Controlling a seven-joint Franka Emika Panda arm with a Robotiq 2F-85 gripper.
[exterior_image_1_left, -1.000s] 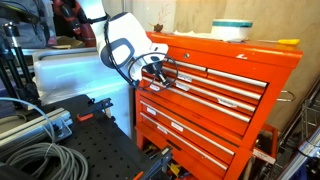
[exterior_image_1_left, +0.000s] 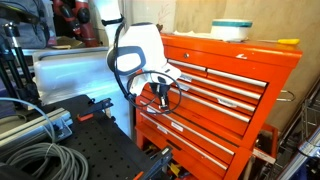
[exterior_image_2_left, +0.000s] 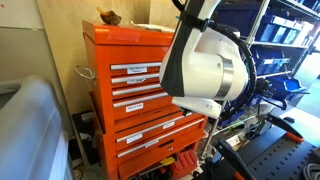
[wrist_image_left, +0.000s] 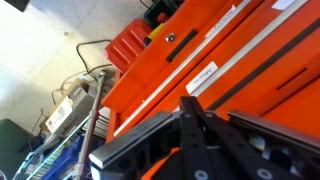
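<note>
A red tool chest (exterior_image_1_left: 215, 90) with several silver-edged drawers fills the middle of the first exterior view. It also shows behind my arm in the second exterior view, with white labels on its upper drawer fronts (exterior_image_2_left: 135, 82). My gripper is shut, with nothing visible between its dark fingers. In the wrist view it lies over the red drawer fronts, near a white label (wrist_image_left: 202, 78); whether it touches them cannot be told. The white arm (exterior_image_1_left: 140, 50) stands in front of the chest's left part. In the second exterior view, the arm hides part of the drawers.
A white round container (exterior_image_1_left: 232, 30) and a yellow-handled tool (exterior_image_1_left: 288, 41) lie on the chest top. A black table (exterior_image_1_left: 100, 150) with coiled cable (exterior_image_1_left: 45, 160) is in front. Low down, red items (exterior_image_2_left: 185, 165) lie near the chest.
The arm's upper white part has swung right, and the hand has dropped lower along the drawer fronts. The chest and its drawers look unchanged.
</note>
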